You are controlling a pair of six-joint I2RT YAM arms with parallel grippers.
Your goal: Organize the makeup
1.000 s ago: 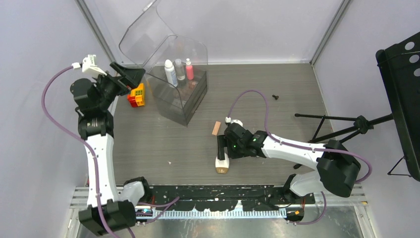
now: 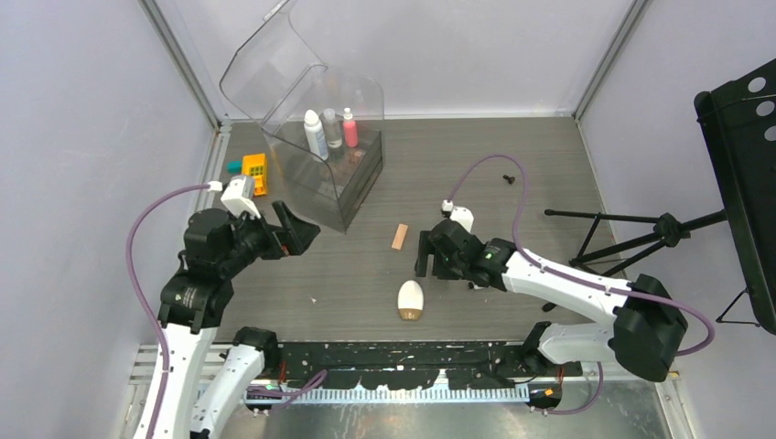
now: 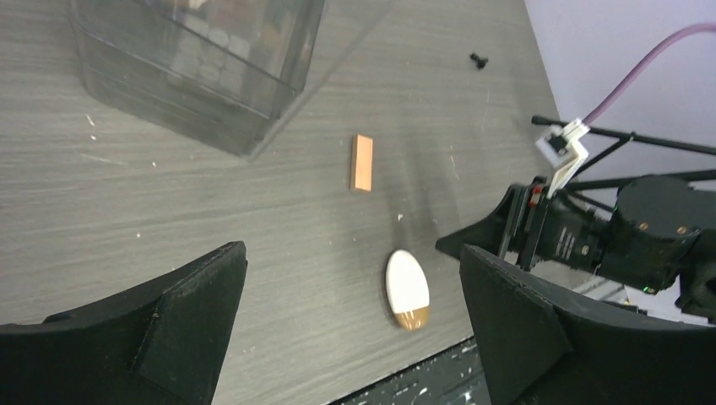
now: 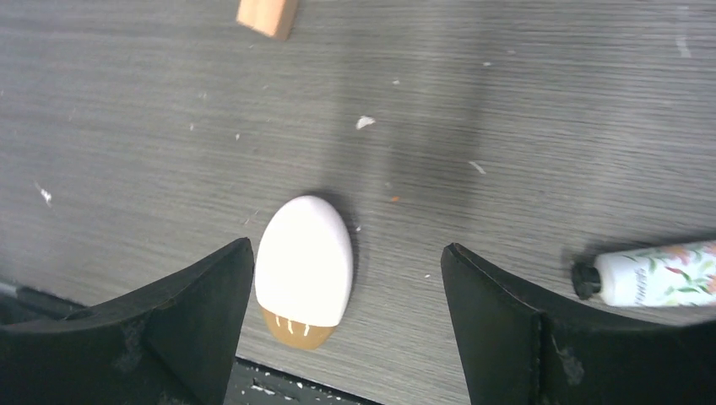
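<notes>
A clear acrylic organizer with raised lid holds a white bottle, a clear bottle and a pink bottle. My left gripper hangs open left of it, empty. My right gripper, open and empty, is above the table near a white oval item with tan end. In the right wrist view, a floral white tube with black cap lies right of that gripper. A small tan block lies between the organizer and that gripper.
A yellow object sits left of the organizer. A black stand occupies the right side, and a small dark item lies at back right. The front-left tabletop is mostly clear.
My left arm has swung forward and right, away from the yellow object. My right gripper has shifted slightly rightward, off the oval item.
</notes>
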